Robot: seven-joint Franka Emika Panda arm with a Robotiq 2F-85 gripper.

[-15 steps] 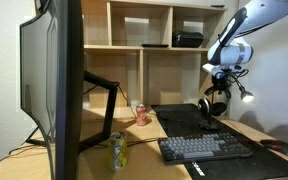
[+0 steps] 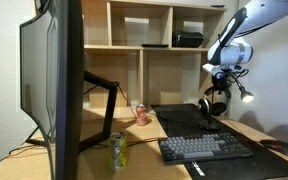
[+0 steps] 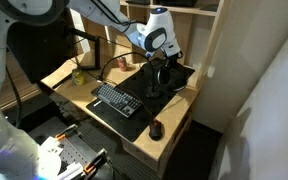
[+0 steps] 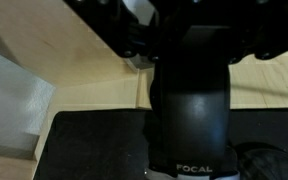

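A black pair of headphones (image 2: 218, 107) hangs above the far right of the desk, with my gripper (image 2: 220, 88) shut on its headband. Up close in the wrist view, the dark headband (image 4: 194, 115) runs down from the fingers and shows the word FOCAL; part of an ear cup shows beside it. The fingertips are dark and hard to make out against the band. In the second exterior view the headphones (image 3: 164, 76) are partly covered by the arm, over or just behind a dark object on the black mat whose shape I cannot tell.
A grey keyboard (image 2: 204, 147) lies on the black desk mat (image 2: 254, 165), with a black mouse (image 3: 156, 130) to its right. Two cans, one yellow-green (image 2: 118, 151) and one red (image 2: 141, 116), stand left of the mat. A monitor (image 2: 66, 90) and wooden shelves (image 2: 124, 60) border the desk.
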